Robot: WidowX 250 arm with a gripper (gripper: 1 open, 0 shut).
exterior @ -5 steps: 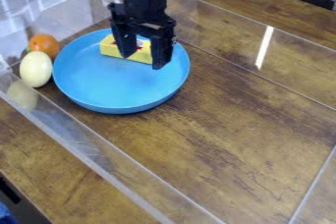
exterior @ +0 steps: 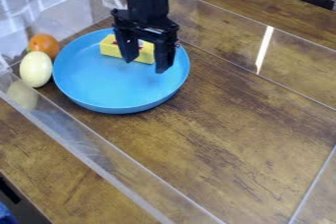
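My black gripper (exterior: 145,49) hangs over a blue plate (exterior: 105,82), its two fingers spread in front of a yellow block (exterior: 116,47) that lies at the back of the plate. The block is partly hidden behind the fingers. Whether it touches them, I cannot tell.
An orange egg-shaped object (exterior: 45,44) and a cream egg (exterior: 35,70) sit left of the plate. A clear barrier strip runs along the left. The wooden surface (exterior: 231,140) to the right and front is bare.
My gripper has shifted very slightly over the plate; the plate and the objects around it look unmoved.
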